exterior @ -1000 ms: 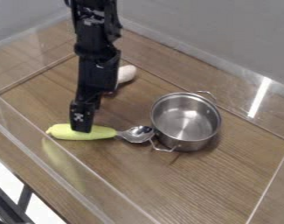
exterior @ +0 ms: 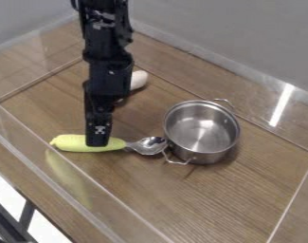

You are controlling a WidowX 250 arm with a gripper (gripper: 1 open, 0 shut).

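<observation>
The black gripper [exterior: 99, 131] is lowered over a spoon with a thick pale yellow-green handle [exterior: 70, 143], its fingertips at the handle's middle. The view is too small to show a clear gap between the fingers. The spoon's metal head [exterior: 150, 145] points right, beside a steel pot [exterior: 201, 127] with two wire handles.
A white cylindrical object [exterior: 137, 81] lies behind the arm, partly hidden. Clear walls or panels edge the wooden surface [exterior: 232, 199]. Free wood lies at the front right and left of the arm.
The gripper has moved slightly right and down onto the middle of the spoon's handle. The spoon and pot have not moved.
</observation>
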